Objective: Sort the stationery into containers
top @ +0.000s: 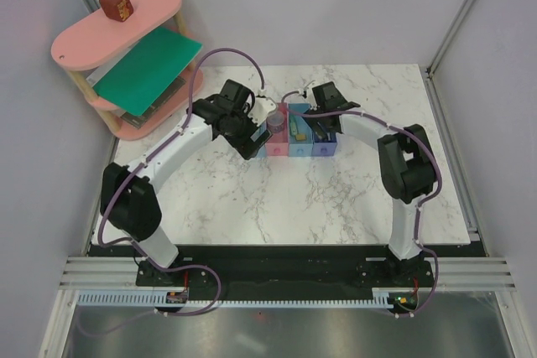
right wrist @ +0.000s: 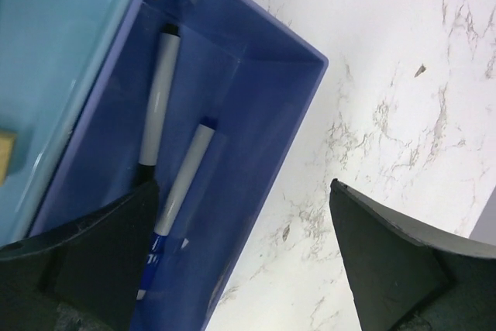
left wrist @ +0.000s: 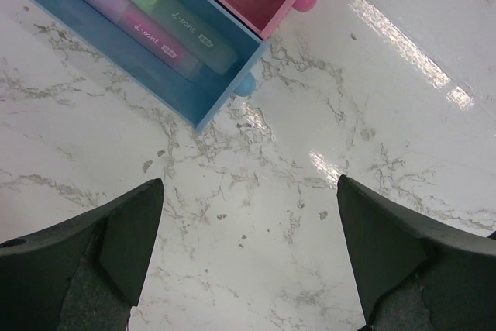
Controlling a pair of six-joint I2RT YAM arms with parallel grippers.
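Observation:
A row of plastic bins sits at the table's middle in the top view: a pink bin [top: 277, 144], a blue bin [top: 299, 148] and a purple bin [top: 324, 148]. My open left gripper hangs over bare marble beside a blue bin [left wrist: 101, 48] holding a pink highlighter [left wrist: 147, 32] and a green one [left wrist: 194, 29]. My open right gripper is over the purple bin's wall [right wrist: 271, 129]; two pens [right wrist: 159, 98] [right wrist: 186, 176] lie inside. Neither gripper has anything between its fingers.
A pink shelf unit [top: 134, 6] with a green board stands at the back left. The marble table [top: 294, 207] is clear in front of the bins and at its right side.

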